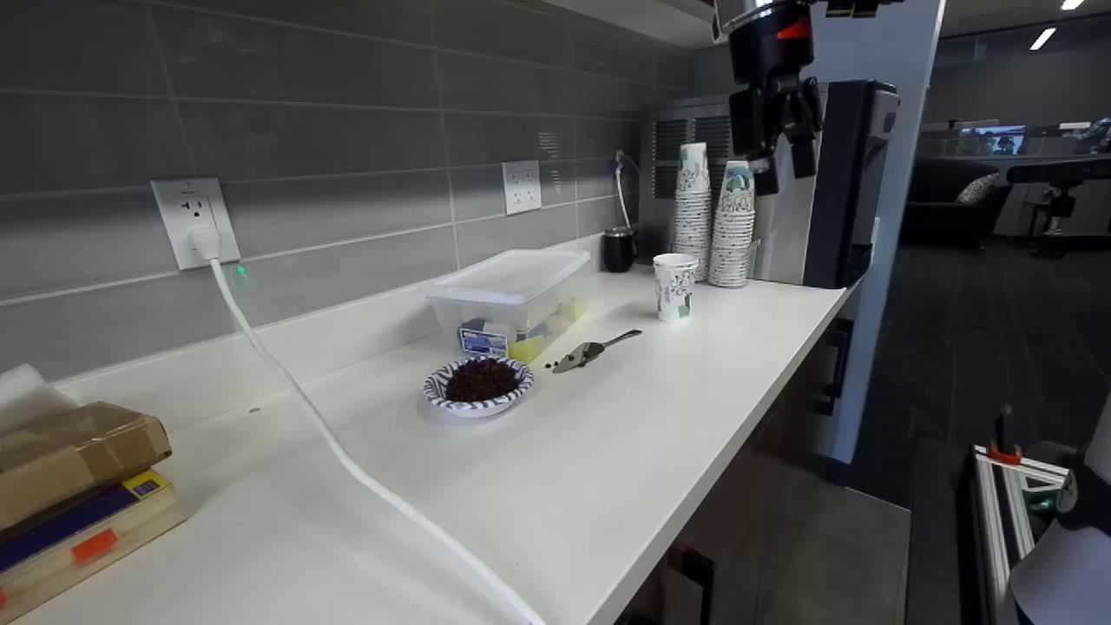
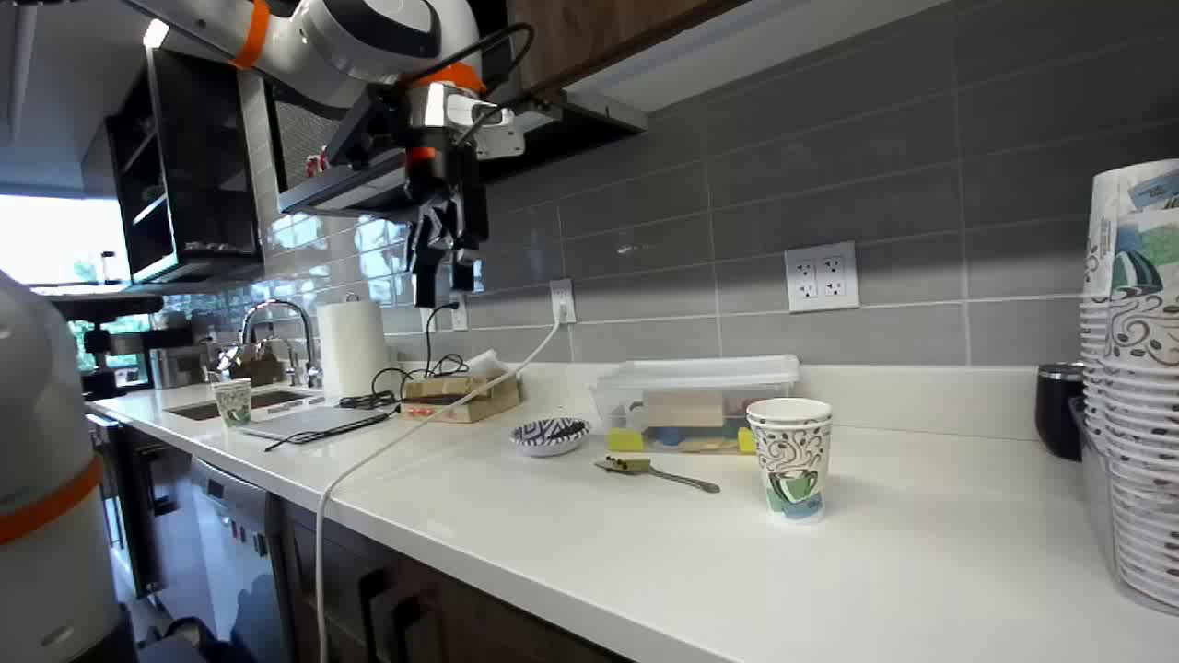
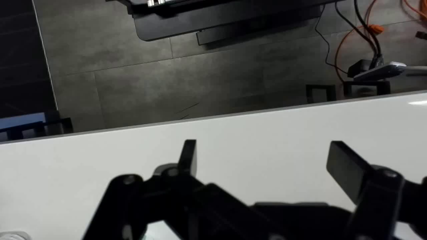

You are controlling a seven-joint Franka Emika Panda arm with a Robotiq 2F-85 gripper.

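Note:
High above the white counter, my gripper stands open, and only bare counter shows between its fingers in the wrist view. A patterned bowl holds dark brown grounds or beans. Beside it a metal spatula-like server lies flat, with a few dark bits at its blade. Nearer the coffee-machine end stands a pair of nested paper cups with a leaf print, upright. The gripper is well clear of all of these.
Behind the bowl sits a lidded clear plastic bin. Tall cup stacks and a black tumbler stand by the large machine. A white cable crosses the counter near boxes. The counter's front strip is clear.

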